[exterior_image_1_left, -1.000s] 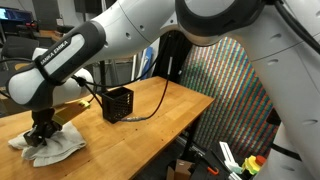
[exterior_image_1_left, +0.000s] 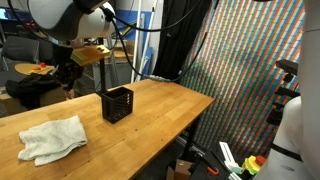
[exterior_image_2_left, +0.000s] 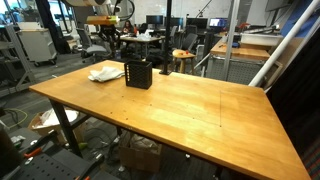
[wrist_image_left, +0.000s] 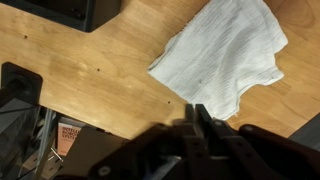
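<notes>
A white cloth (exterior_image_1_left: 53, 140) lies on the wooden table, somewhat rumpled; the wrist view shows the same cloth (wrist_image_left: 225, 55) whole, spread flat with a few creases. Above and behind it in exterior view 1 hangs my gripper (exterior_image_1_left: 69, 92), clear of the table. In the wrist view the gripper points down near the cloth's lower edge in the picture, its two dark fingertips a little apart with nothing visible between them. The cloth (exterior_image_2_left: 105, 73) appears left of the black box in exterior view 2.
An open black box (exterior_image_1_left: 117, 103) with mesh-like sides stands beside the cloth; its corner (wrist_image_left: 92, 12) shows at the wrist view's top left. Most of the tabletop (exterior_image_2_left: 215, 110) is bare. Cables hang from the arm above the box.
One second ago my gripper was down at the cloth. It has since risen away from it, toward the back and right in exterior view 1. The cloth stays on the table.
</notes>
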